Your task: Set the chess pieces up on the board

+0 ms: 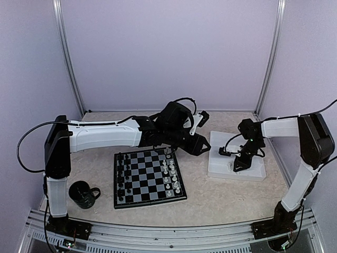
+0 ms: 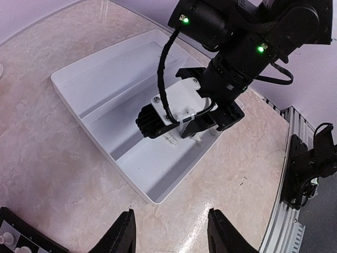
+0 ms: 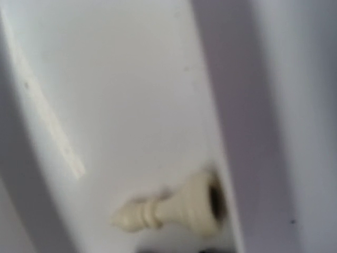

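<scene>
The chess board lies left of centre, with black pieces along its left side and white pieces along its right. Past the board's right side hangs my left gripper, open and empty above bare table. Down in the white tray is my right gripper, open, its fingers barely showing at the bottom edge of its blurred wrist view. A cream chess piece lies on its side there, base against the tray wall. More white pieces show under the right gripper in the left wrist view.
A dark mug stands left of the board. A raised divider runs across the tray. Bare table separates board and tray. The left arm stretches over the far side of the board.
</scene>
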